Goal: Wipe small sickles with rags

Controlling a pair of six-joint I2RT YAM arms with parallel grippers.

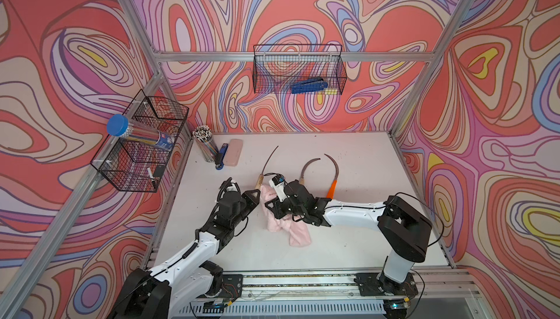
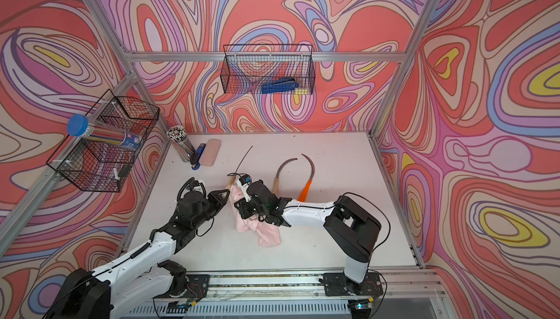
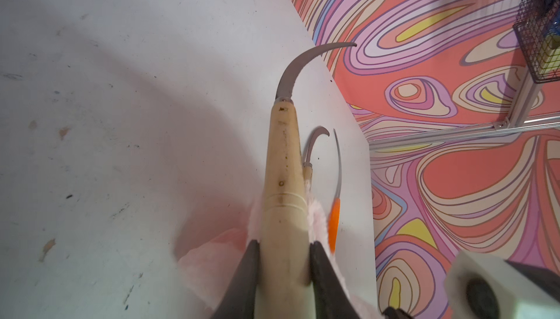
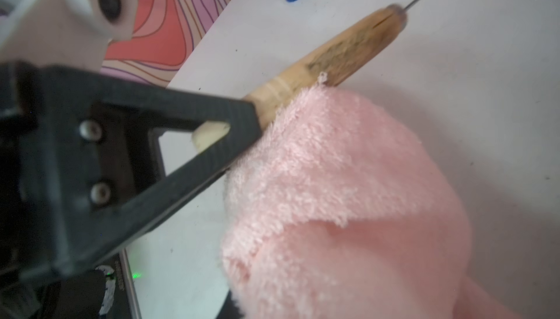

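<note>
A small sickle with a wooden handle (image 3: 283, 161) and thin curved blade (image 3: 304, 61) points away from my left gripper, which is shut on the handle's lower end. My right gripper (image 1: 274, 207) is shut on the pink rag (image 4: 355, 167). In the right wrist view the rag lies against the side of that handle, while the blade stays bare. Part of the rag hangs down toward the table. Two more sickles lie to the right, one with a wooden handle and curved blade (image 1: 309, 166), the other with an orange handle (image 1: 332, 189).
At the back left stand a holder of sticks (image 1: 205, 141), a blue stapler (image 1: 221, 157) and a pink case (image 1: 233, 152). Wire baskets hang on the left (image 1: 125, 167) and back (image 1: 274, 74). The table's right side (image 1: 379, 173) is otherwise clear.
</note>
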